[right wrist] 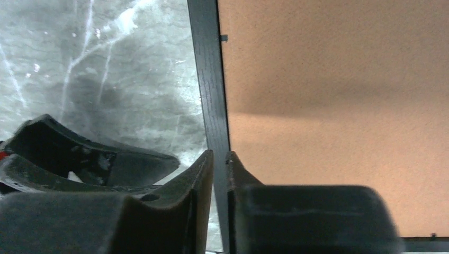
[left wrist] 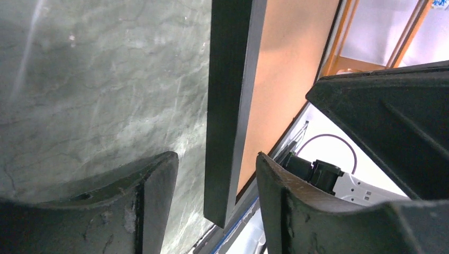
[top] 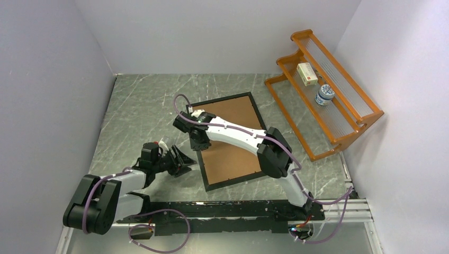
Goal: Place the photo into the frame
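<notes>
The picture frame [top: 256, 108] lies flat on the grey marbled table, its black border around a brown backing board [top: 227, 165]. No separate photo can be made out. Near the lower part of the frame's left side is my left gripper [top: 190, 165]. Its fingers are open, and in the left wrist view the black side bar [left wrist: 227, 100] shows between the fingers. My right gripper is over the same left side, farther up. Its fingertips are narrowly parted, with the black bar [right wrist: 205, 63] visible between or beneath them; contact cannot be told.
A wooden shelf rack [top: 296, 114] at the right holds a small box [top: 307, 74] and a blue-white jar [top: 324, 94]. Bare table [top: 143, 106] lies left of the frame. The right arm [top: 233, 134] crosses above the backing board.
</notes>
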